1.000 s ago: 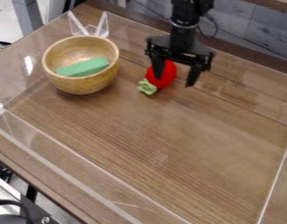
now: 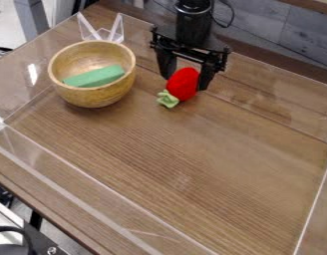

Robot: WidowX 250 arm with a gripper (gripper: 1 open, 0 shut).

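Observation:
A black robot gripper (image 2: pixel 190 60) hangs at the top centre, just behind and above a red rounded object (image 2: pixel 183 84); it is open, with a finger on either side of the object. A small green piece (image 2: pixel 167 100) lies by the red object's front left. A wooden bowl (image 2: pixel 93 93) stands at the left with a green oblong block inside it.
The wide wooden table (image 2: pixel 193 179) is clear at the front and right. A white wire-like item sits behind the bowl. A dark cable and wall are at the back.
The gripper has shifted slightly and its fingers now straddle the red object. The red object appears slightly tilted compared with earlier.

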